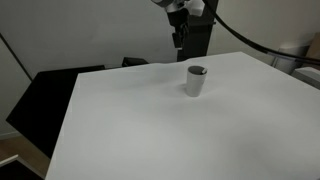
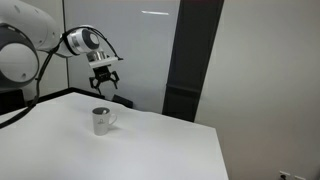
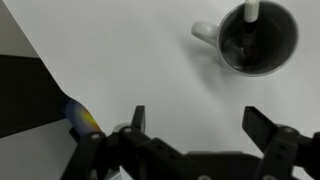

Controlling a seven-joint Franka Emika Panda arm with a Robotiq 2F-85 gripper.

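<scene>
A light-coloured mug [image 1: 194, 84] stands upright on the white table, its handle visible in the second exterior view, where the mug [image 2: 101, 122] is below and in front of my gripper [image 2: 104, 82]. From above, the wrist view shows the dark inside of the mug [image 3: 262, 55] at the top right, with a white-ended stick-like item [image 3: 251, 11] in it. My gripper is open, its fingers wide apart and only bare tabletop showing between them. In the first exterior view the gripper [image 1: 179, 41] hangs behind and above the mug, clear of it.
The white table [image 1: 140, 125] is bare around the mug, with wide free room in front and to both sides. A blue-and-yellow object [image 3: 80, 115] lies by the table edge in the wrist view. Dark surfaces border the table's left side [image 1: 40, 105].
</scene>
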